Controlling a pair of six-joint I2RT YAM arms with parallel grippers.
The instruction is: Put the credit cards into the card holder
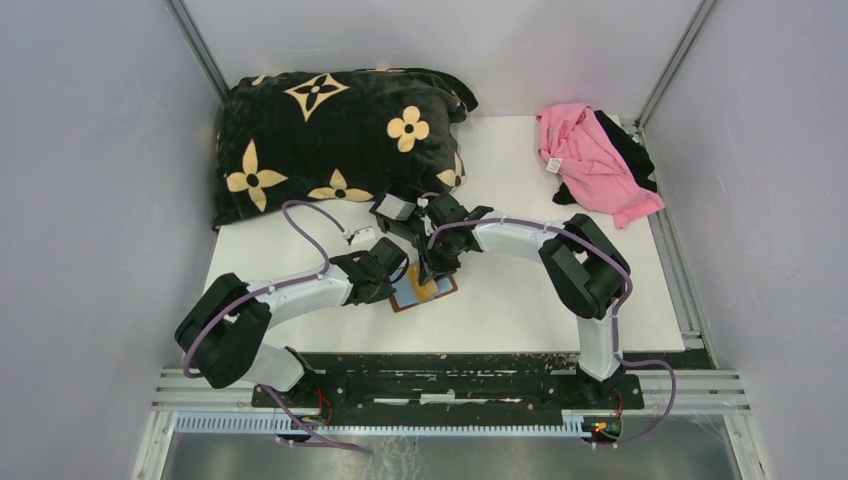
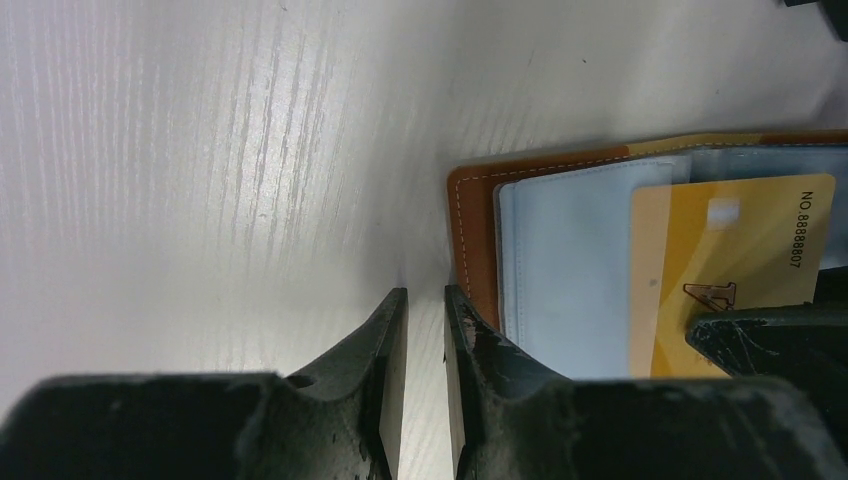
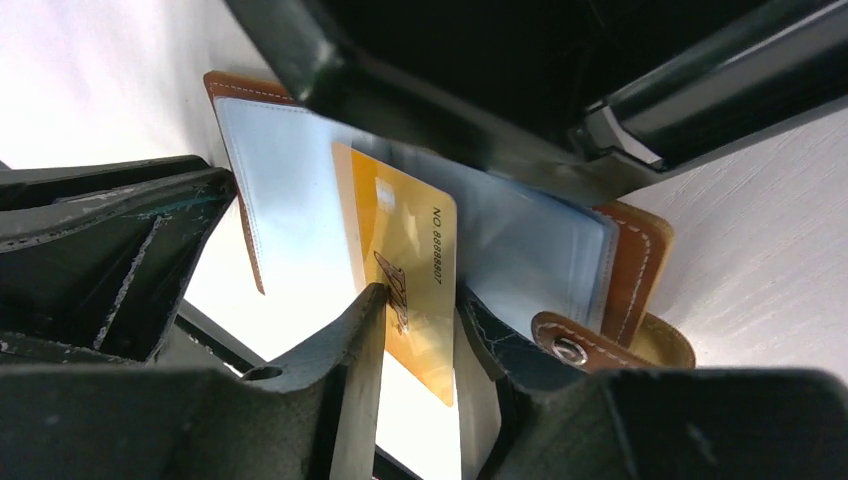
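The brown card holder (image 1: 405, 305) with pale blue clear sleeves lies open on the white table. A yellow card (image 2: 750, 240) numbered 88888807 sits over its sleeves. My right gripper is at this card, fingertips close together on or beside it; whether it grips the card is unclear. My left gripper is part open at the holder's brown left edge, one fingertip (image 2: 458, 310) against that edge, with no card between its fingers.
A black box with a pale top (image 1: 398, 208) stands just behind the grippers. A black patterned pillow (image 1: 340, 140) fills the back left, pink and black cloths (image 1: 595, 170) the back right. The front right table is clear.
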